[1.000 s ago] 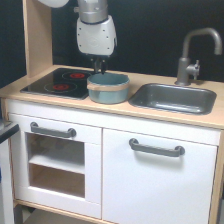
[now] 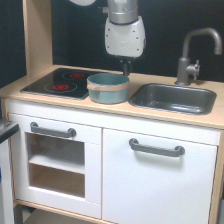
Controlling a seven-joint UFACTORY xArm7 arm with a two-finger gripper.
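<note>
A teal pot point(image 2: 108, 91) stands on the wooden counter, between the black stove top point(image 2: 62, 82) and the metal sink point(image 2: 172, 97). My white arm point(image 2: 125, 36) comes down from the top edge. Its small dark gripper point(image 2: 126, 68) is just above the far right part of the pot's rim. Whether the fingers touch the rim, and whether they are open or shut, is too small to make out.
A grey faucet point(image 2: 186, 61) rises behind the sink on the right. Below the counter are an open-fronted cabinet point(image 2: 59, 170) and a white door point(image 2: 143, 180), both with grey handles. A wooden side panel point(image 2: 40, 38) stands left of the stove.
My arm and gripper have moved to the right, from over the pot's left side to its right side. The pot looks to be in the same place.
</note>
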